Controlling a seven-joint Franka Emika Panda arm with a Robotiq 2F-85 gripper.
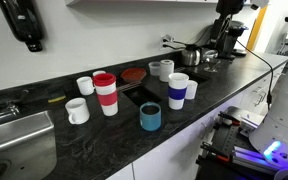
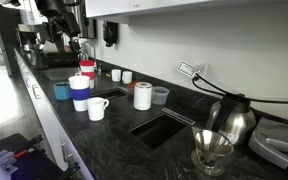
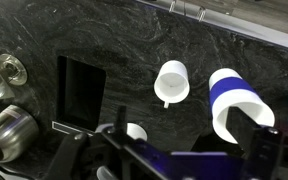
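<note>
My gripper hangs high above the counter, its fingers apart with nothing between them. In exterior view 1 the gripper [image 1: 225,38] is at the upper right, clear of everything below. A tall white cup with a blue band [image 1: 177,91] stands upright on the counter; from above, the blue-banded cup [image 3: 228,90] is right of centre. Beside it is a white mug [image 3: 172,80], also upright. A teal mug [image 1: 150,117] stands near the front edge. Farther toward the sink is a tall red-and-white cup [image 1: 106,93].
Two more white mugs [image 1: 78,111] [image 1: 86,85] and a red plate [image 1: 133,75] are farther along. A white canister [image 2: 142,96], a steel kettle [image 2: 228,117] and a metal dripper [image 2: 211,150] occupy the other end. A dark rectangular recess [image 3: 79,92] lies in the counter. The sink [image 1: 18,137] is at left.
</note>
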